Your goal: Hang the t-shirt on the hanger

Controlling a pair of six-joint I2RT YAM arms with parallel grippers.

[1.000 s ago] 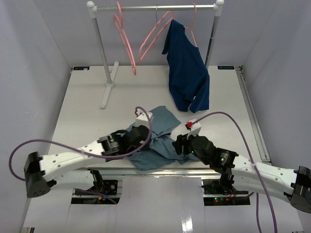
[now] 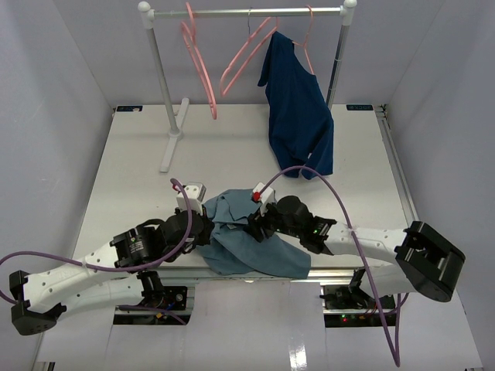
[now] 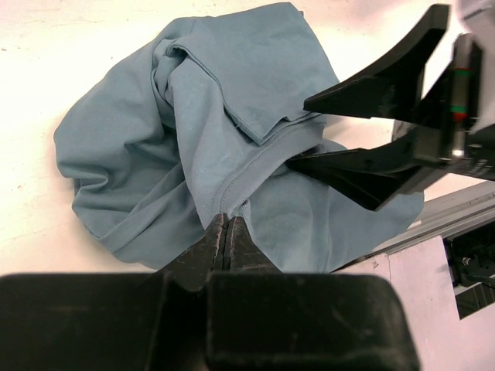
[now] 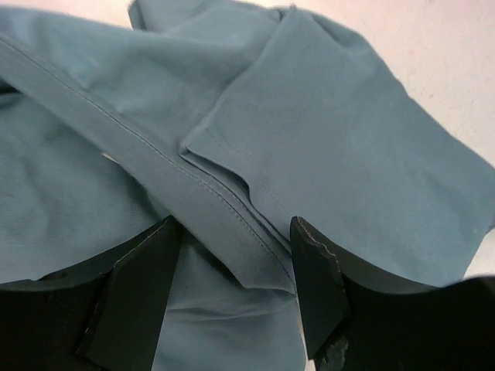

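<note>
The grey-blue t-shirt (image 2: 263, 255) lies crumpled on the table between my arms, a folded layer and a seamed band (image 4: 209, 205) on top. My left gripper is shut at the band, with its fingertips together; whether cloth is pinched between them is hard to tell. My right gripper stands open over the band, one finger on each side of it, at the cloth's right part. Pink hangers (image 2: 201, 66) hang from the white rack (image 2: 247, 11) above the back of the table.
A dark navy garment (image 2: 298, 116) hangs on a pink hanger at the rack's right, reaching down close behind my right gripper. The table (image 2: 124, 170) is clear at the left and far right. Walls enclose both sides.
My right gripper has moved up-left onto the shirt. My left gripper has moved toward the front left, and the shirt's top fold has shifted with it.
</note>
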